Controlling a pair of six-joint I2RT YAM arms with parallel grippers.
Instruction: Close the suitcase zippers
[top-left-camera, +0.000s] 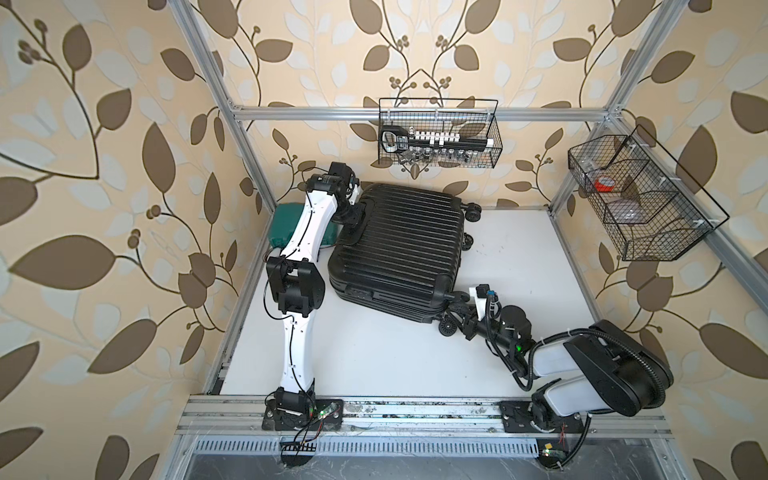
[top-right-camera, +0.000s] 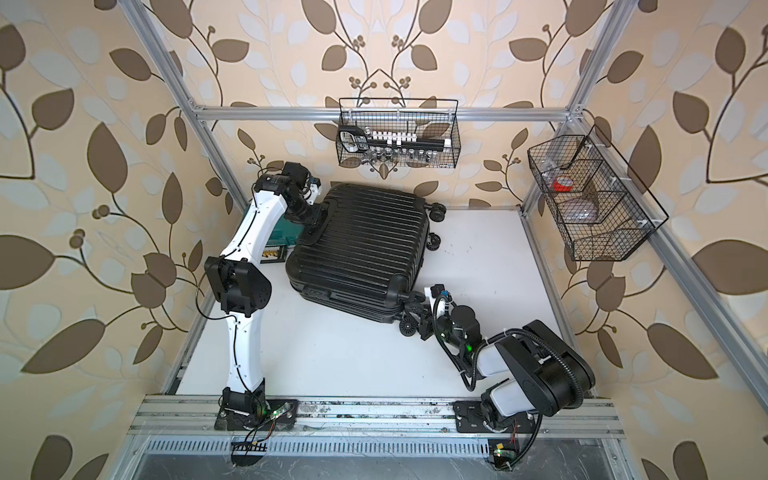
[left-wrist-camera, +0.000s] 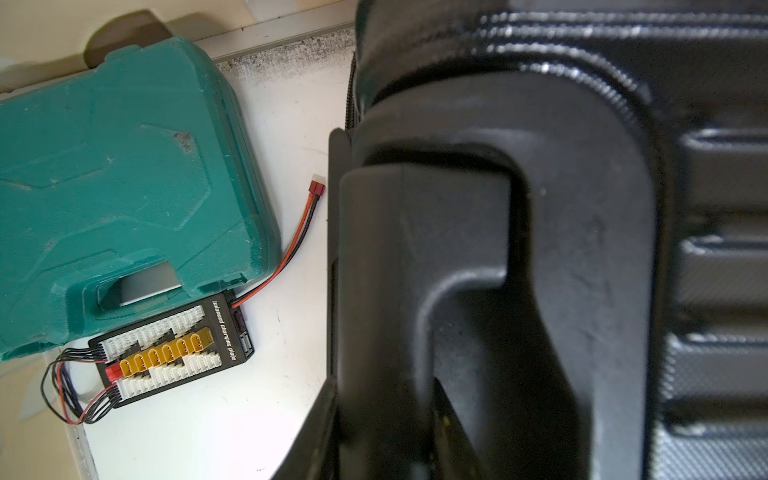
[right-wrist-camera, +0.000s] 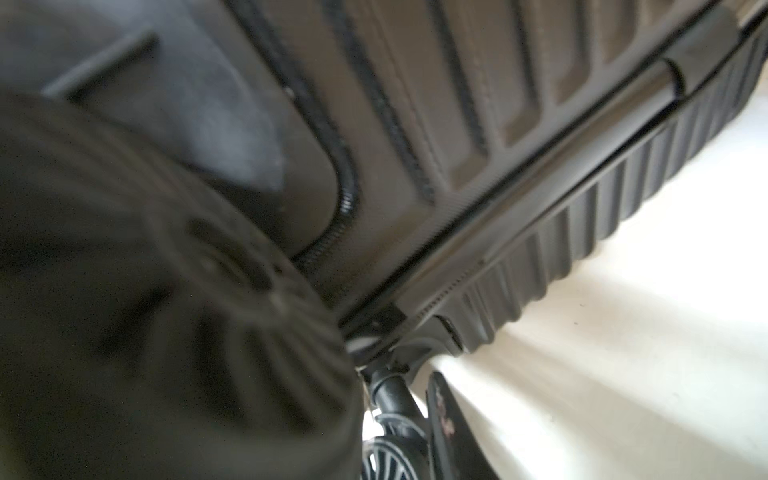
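A black ribbed suitcase (top-left-camera: 404, 244) lies flat on the white table. In the left wrist view, my left gripper is shut on the suitcase's side handle (left-wrist-camera: 380, 280), a finger on either side of it. My right gripper (top-left-camera: 466, 318) is at the near right corner, by the wheels. In the right wrist view a large wheel (right-wrist-camera: 184, 320) covers one finger; the other finger (right-wrist-camera: 452, 432) stands apart, so the fingers look part open. Beside it is a lower wheel (right-wrist-camera: 392, 460). A short stretch of zipper teeth (right-wrist-camera: 448, 296) shows along the seam; no puller can be made out.
A green case (left-wrist-camera: 128, 192) and a small charging board (left-wrist-camera: 172, 348) with wires lie left of the suitcase. Wire baskets (top-left-camera: 438, 132) hang on the back and right walls. The table's front and right parts are clear.
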